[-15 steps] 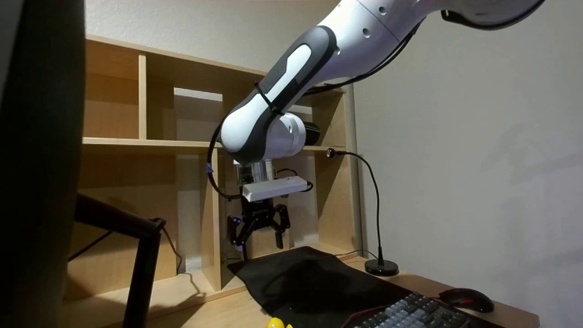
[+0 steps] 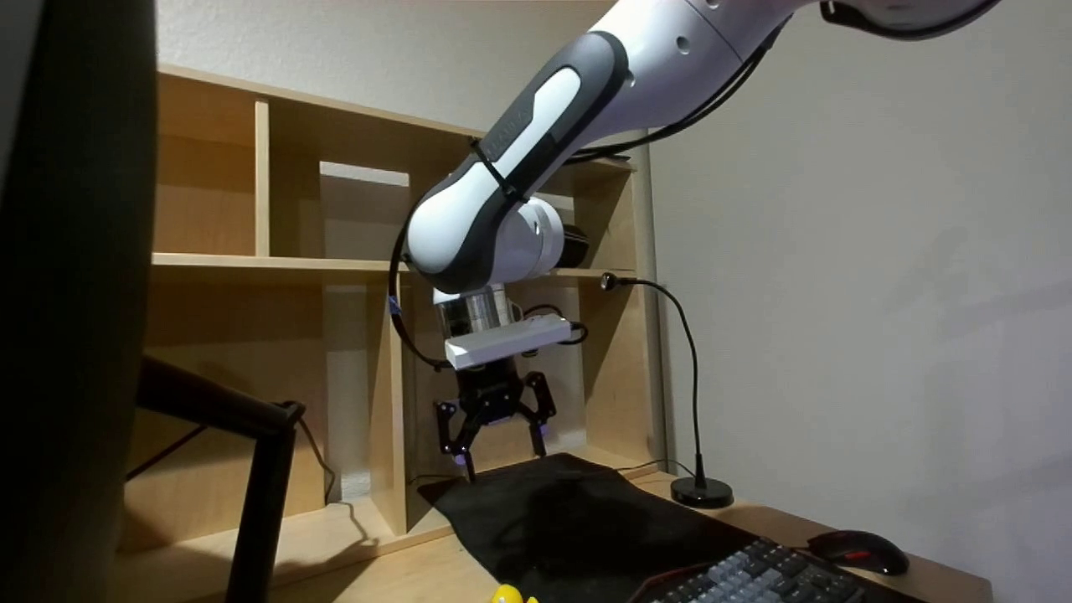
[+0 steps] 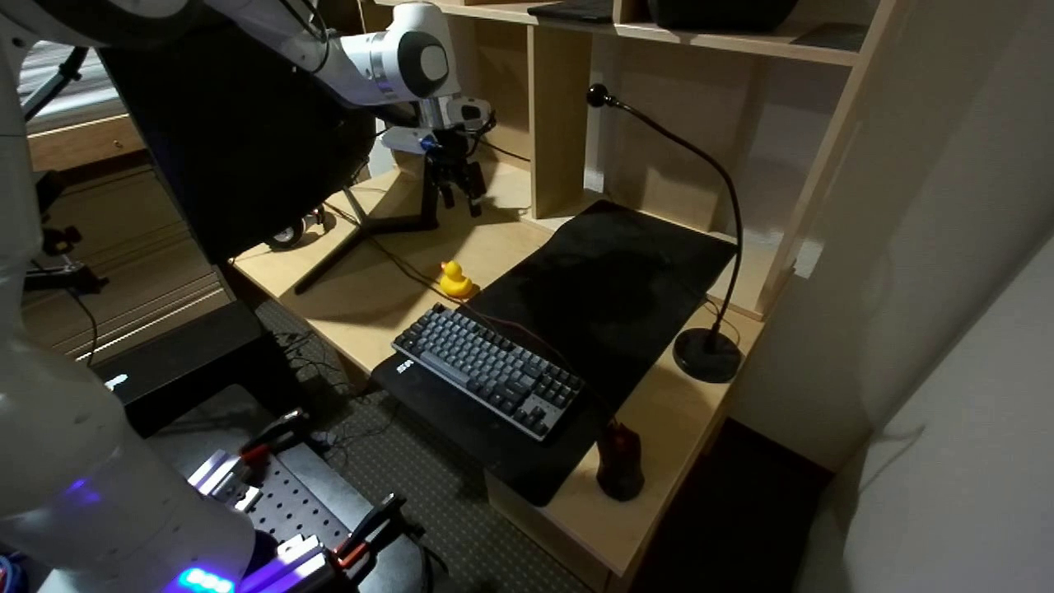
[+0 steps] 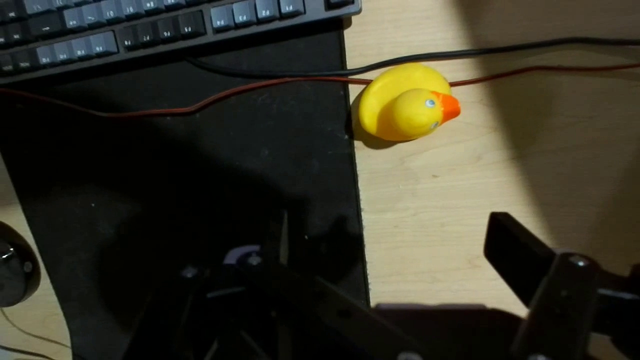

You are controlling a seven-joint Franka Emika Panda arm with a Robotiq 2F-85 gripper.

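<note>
A yellow rubber duck (image 4: 403, 101) with an orange beak stands upright on the wooden desk (image 4: 420, 240), beside the edge of the black desk mat (image 4: 180, 162). In exterior view 2 the duck (image 3: 455, 281) is left of the mat, near the keyboard; only its top (image 2: 507, 594) shows at the bottom of exterior view 1. My gripper (image 2: 505, 461) hangs above the desk, pointing down, its fingers spread open with nothing between them. In exterior view 2 the gripper (image 3: 462, 207) is farther back than the duck, apart from it.
Cables (image 4: 510, 48) run right by the duck. A keyboard (image 3: 494, 367) and mouse (image 3: 620, 460) occupy the near end. A gooseneck stand (image 3: 707, 352) rises at the right. Monitor (image 3: 237, 128) and shelf (image 3: 561, 119) border the desk at left and back.
My gripper has turned somewhat and shifted slightly right in exterior view 1, with its fingertips a little lower. It stays open, and the visible part of the duck has not moved.
</note>
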